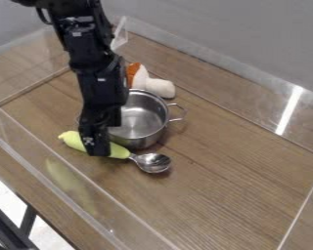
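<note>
The black gripper (97, 145) points down over a yellow-green handled spoon, its fingertips at the handle beside the steel pot. The spoon's handle (73, 139) runs toward its steel bowl (153, 163) at the lower right. The steel pot (150, 117) stands just right of and behind the gripper, partly hidden by it. Whether the fingers are open or closed on the handle is unclear.
An orange-and-white object (153, 84) lies behind the pot by the back wall. The wooden surface (231, 176) is clear on the right. A transparent edge runs along the near left.
</note>
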